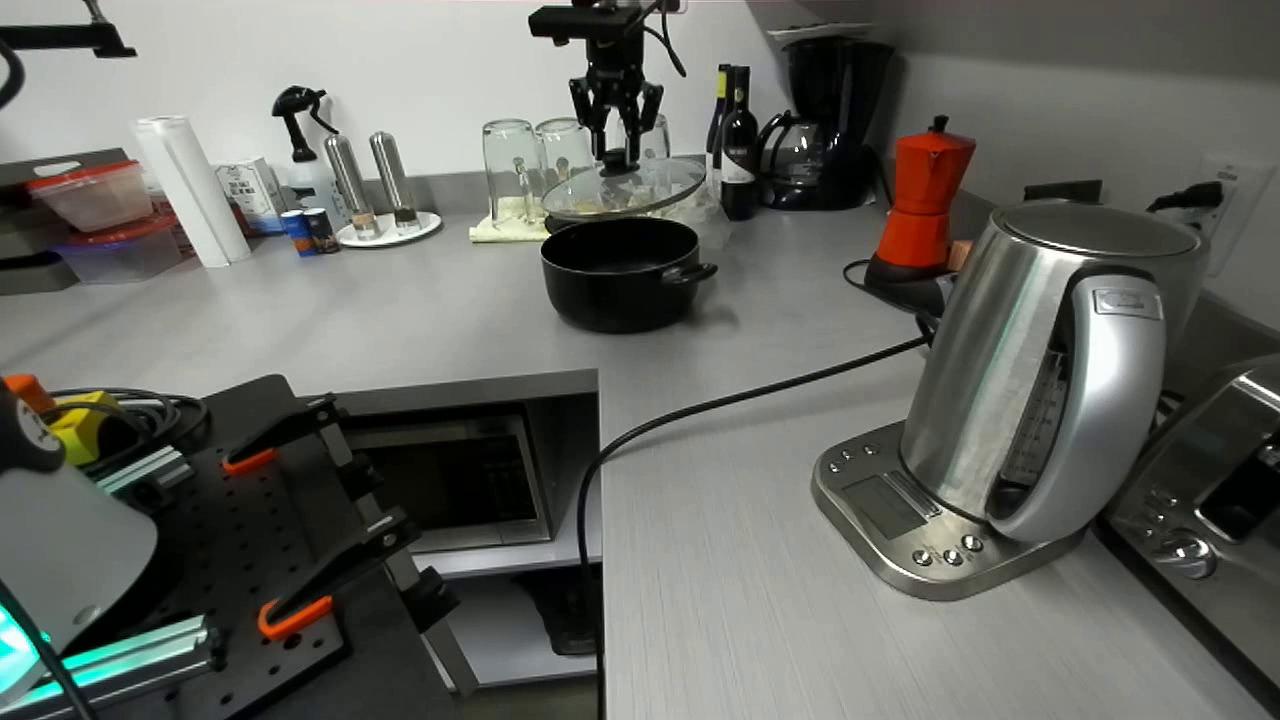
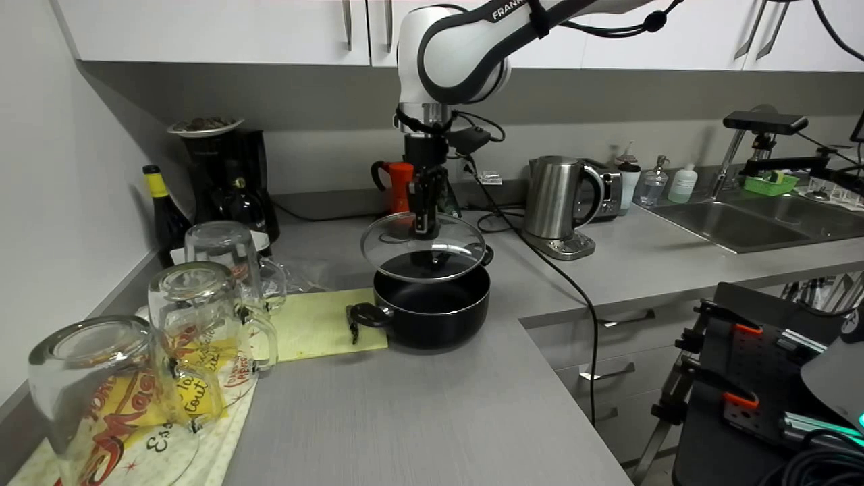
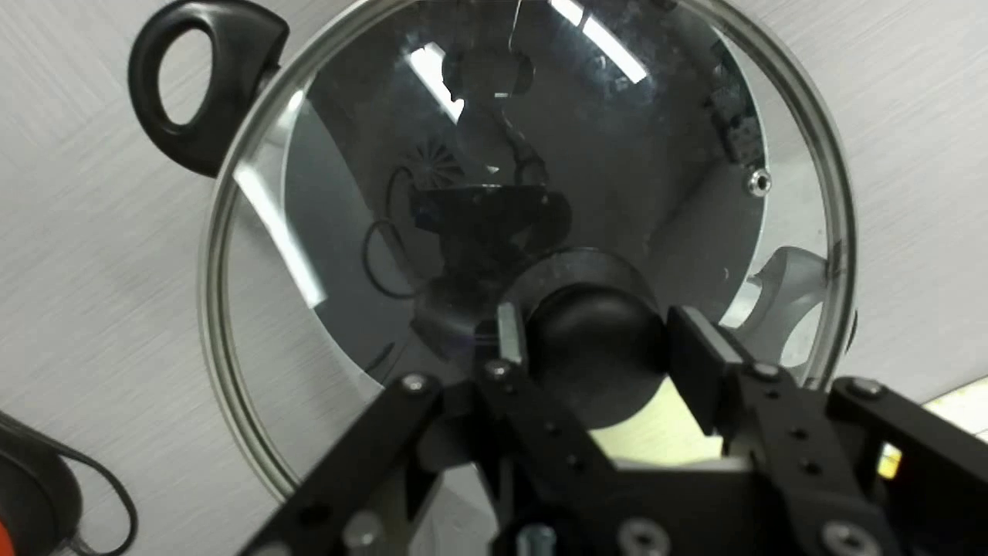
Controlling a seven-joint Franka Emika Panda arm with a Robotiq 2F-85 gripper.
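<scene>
A round glass lid point(image 1: 624, 192) with a metal rim hangs above the black pot point(image 1: 618, 288), slightly tilted and apart from it. My gripper point(image 1: 615, 158) is shut on the lid's black knob point(image 3: 597, 347), which sits between the two fingers in the wrist view. In exterior view 2 the lid point(image 2: 381, 247) covers the back part of the opening of the pot point(image 2: 433, 324), whose front inside stays visible. Through the glass in the wrist view, the dark inside of the pot and one handle show; the other pot handle point(image 3: 199, 88) juts out past the rim.
Glass mugs point(image 2: 194, 283) stand upside down near a yellow cloth point(image 2: 320, 324) beside the pot. Wine bottles point(image 1: 738, 138), a coffee maker point(image 1: 828, 132) and a red moka pot point(image 1: 924, 192) line the back. Free counter lies in front of the pot.
</scene>
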